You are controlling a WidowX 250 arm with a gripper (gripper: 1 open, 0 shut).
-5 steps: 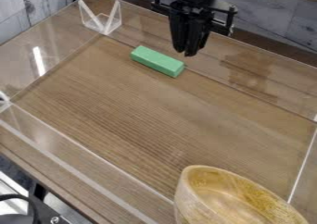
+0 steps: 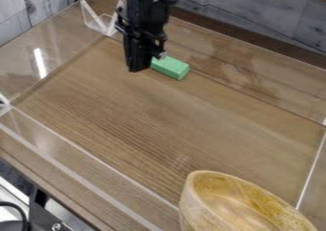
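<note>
My dark gripper (image 2: pixel 135 55) hangs low over the wooden table (image 2: pixel 152 139) at the upper middle, just left of a green block (image 2: pixel 170 69), which lies flat. The arm comes down from the top of the view. The fingers are dark and small, so I cannot tell whether they are open or shut.
A large yellow bowl (image 2: pixel 235 201) stands at the bottom right. A clear or white wire-like object (image 2: pixel 102 20) sits at the back left, behind the arm. The middle and right of the table are otherwise clear. Dark cables lie off the table at the lower left.
My gripper has moved from the upper right toward the left and lower, to the left side of the green block. The block looks unmoved.
</note>
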